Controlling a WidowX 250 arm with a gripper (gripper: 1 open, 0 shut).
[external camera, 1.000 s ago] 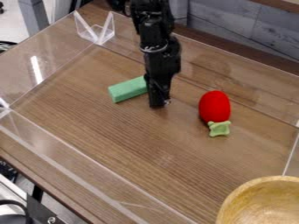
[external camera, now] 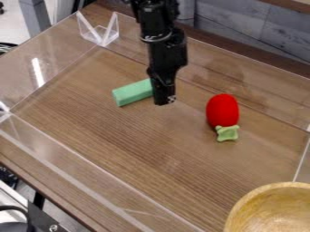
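Note:
The black gripper (external camera: 166,94) hangs over the wooden table (external camera: 97,145), just right of a light green bar (external camera: 132,93) that lies flat and angled. Its fingers look close together, and nothing clearly shows between them. A red oval object (external camera: 222,110) lies to the right, with a small light green piece (external camera: 227,133) at its lower edge.
A yellow bowl (external camera: 266,210) sits at the bottom right. A clear plastic holder (external camera: 100,28) stands at the upper left. Cables lie off the table's left side. The middle and lower left of the table are clear.
The gripper has risen slightly, moving up in the view from its lower position beside the green bar. The objects on the table look unmoved.

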